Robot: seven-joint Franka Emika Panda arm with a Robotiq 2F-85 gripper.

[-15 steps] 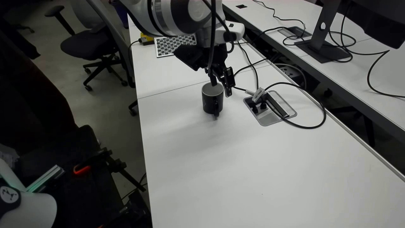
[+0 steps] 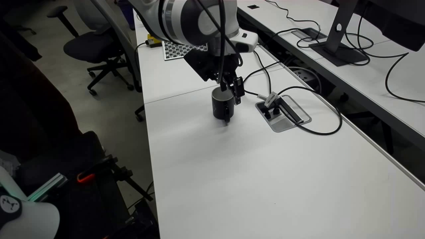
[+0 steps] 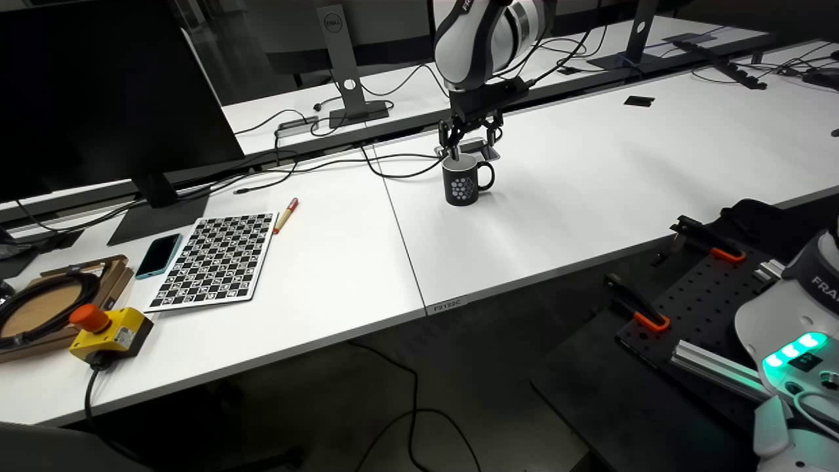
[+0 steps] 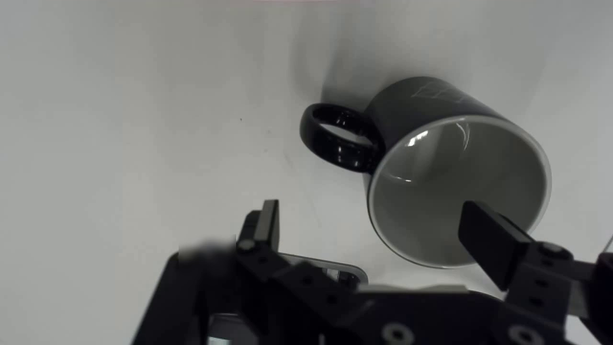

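A dark mug (image 2: pixel 221 107) with a pale inside stands upright on the white table. Its patterned front (image 3: pixel 461 189) faces the second exterior camera, and the black handle (image 4: pixel 339 141) shows clearly in the wrist view. My gripper is open, its fingers wide apart and holding nothing. One finger (image 4: pixel 491 241) overlaps the mug's mouth in the wrist view; the other finger (image 4: pixel 267 227) is outside the mug, past the handle side. From outside, the gripper (image 2: pixel 231 95) is right at the rim; whether a fingertip touches it, I cannot tell.
A table socket box (image 2: pixel 283 113) with a looping black cable (image 2: pixel 338 119) lies close to the mug. Farther off are a checkered board (image 3: pixel 216 259), a marker (image 3: pixel 286 215), a phone (image 3: pixel 158 255) and a yellow stop button box (image 3: pixel 114 334). Much of the table beyond the handle is bare.
My gripper has shifted slightly, a little lower and to the left in exterior view 1, closer to the mug. The mug stands where it was.
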